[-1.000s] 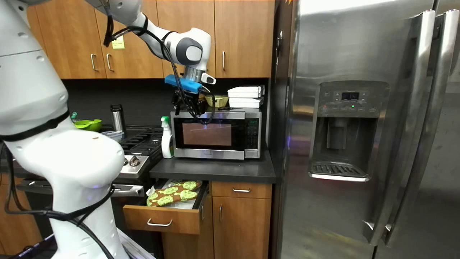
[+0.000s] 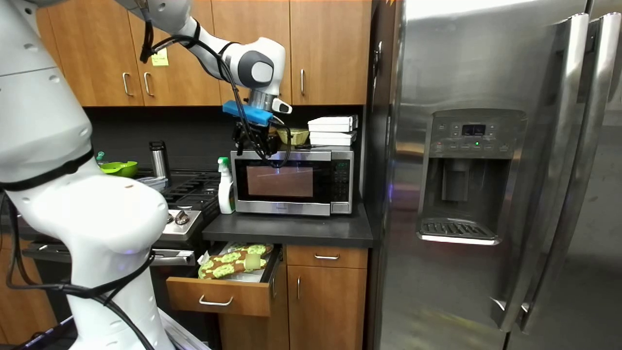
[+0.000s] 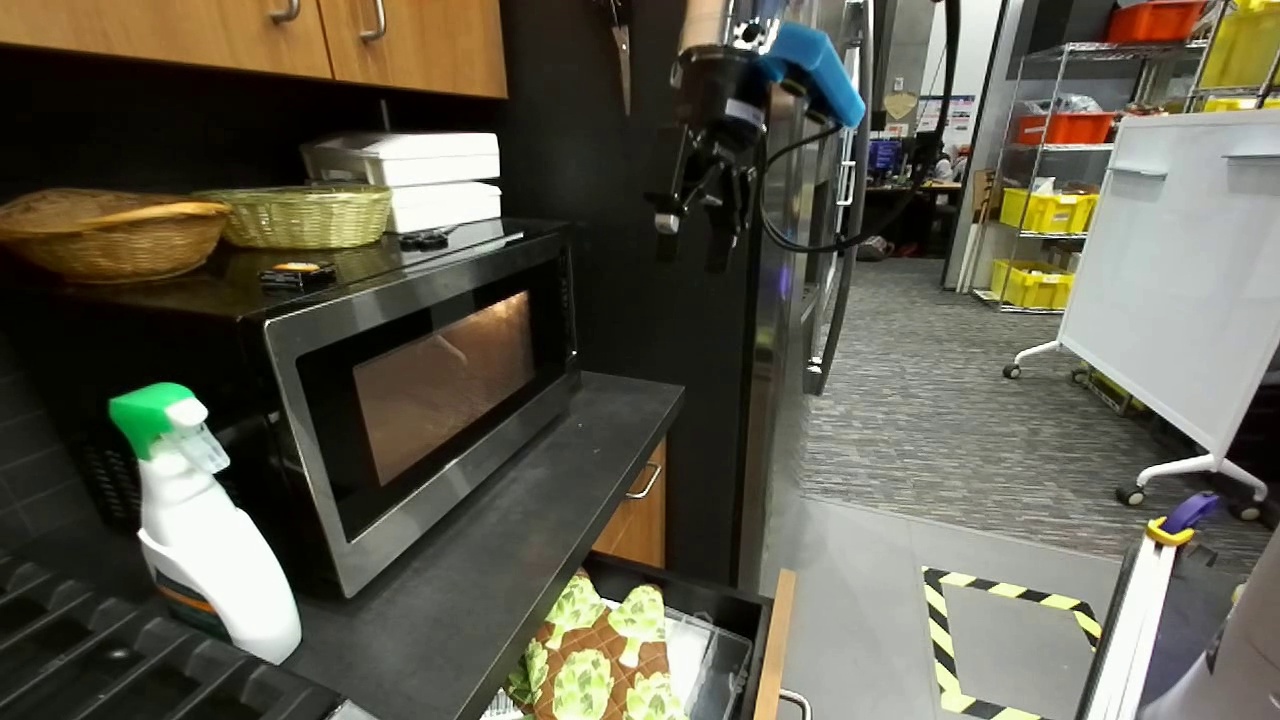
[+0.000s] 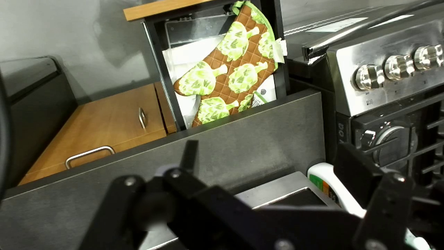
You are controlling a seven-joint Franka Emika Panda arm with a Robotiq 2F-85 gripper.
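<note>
My gripper [image 3: 696, 230] hangs in the air in front of the microwave, pointing down. In the wrist view its black fingers [image 4: 190, 155] stand wide apart, so it is open with nothing between them. Below, a wooden-fronted drawer [image 2: 186, 294] is pulled out from under the dark counter. Inside it lies a brown quilted oven mitt [image 4: 227, 68] printed with green artichokes, resting over white and clear items. The gripper is well above the mitt and apart from it.
The microwave [image 2: 280, 182] stands on the counter [image 3: 546, 474], with a spray bottle [image 3: 216, 552] beside it. Baskets [image 3: 306, 216] and white boxes [image 3: 441, 180] sit on top. A stove [image 4: 387, 75] adjoins the drawer; the fridge [image 2: 466, 291] is on the right.
</note>
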